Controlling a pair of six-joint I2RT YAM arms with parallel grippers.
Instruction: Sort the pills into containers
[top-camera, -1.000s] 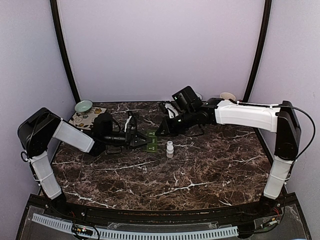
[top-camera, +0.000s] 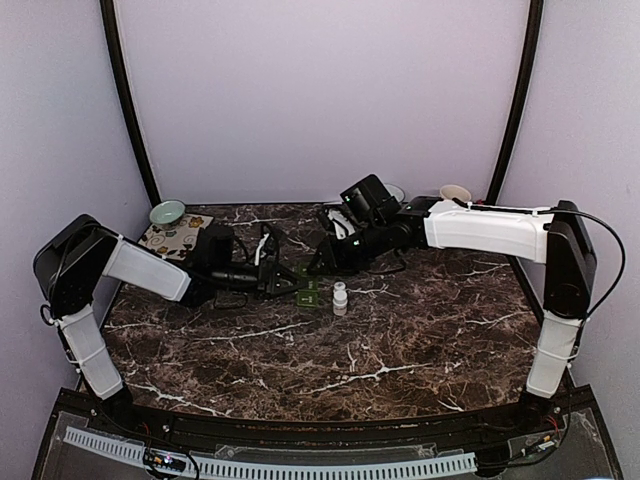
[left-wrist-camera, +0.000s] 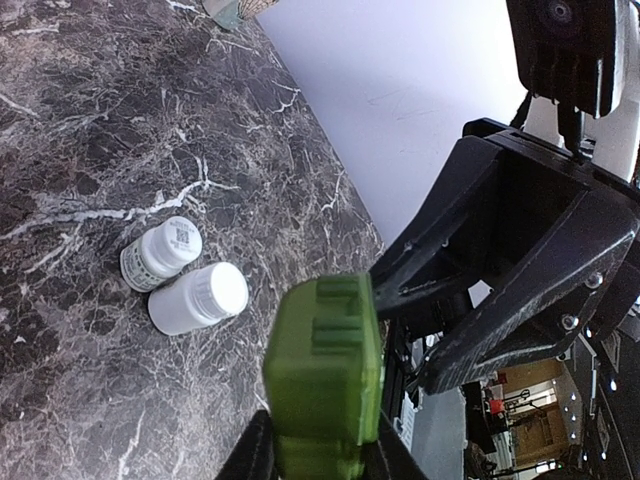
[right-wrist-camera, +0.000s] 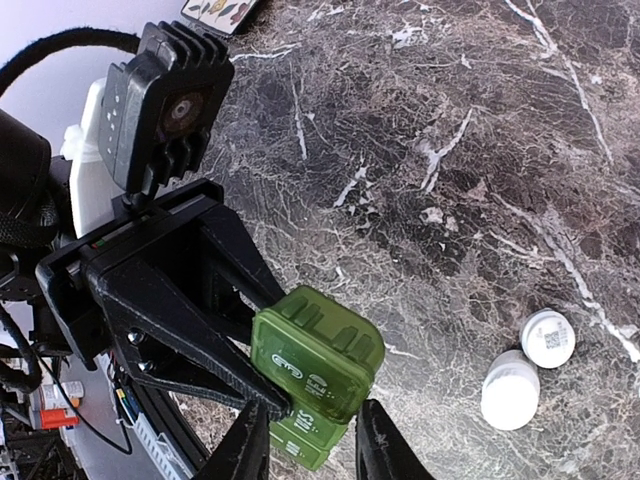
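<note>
A green pill box (top-camera: 307, 298) with several lidded compartments is held up off the table, with my left gripper (top-camera: 288, 282) shut on it. Its lids carry white print, seen in the right wrist view on the box (right-wrist-camera: 310, 372). My right gripper is open at the other end of the box, a finger (right-wrist-camera: 242, 445) showing on each side of it; contact cannot be told. Two white pill bottles stand close together on the table: one bottle (left-wrist-camera: 160, 254) with a code on its cap, the other bottle (left-wrist-camera: 198, 299) with a plain cap.
At the back left, a pale green bowl (top-camera: 167, 212) stands by a patterned mat (top-camera: 178, 236). A cream bowl (top-camera: 455, 192) sits at the back right, and another dish (top-camera: 395, 192) is partly hidden behind the right arm. The marble table's front half (top-camera: 290, 370) is bare.
The left gripper and the green box have shifted slightly right and toward the front. My right gripper has moved a little left, covering more of the box's far end. The bottles have not moved.
</note>
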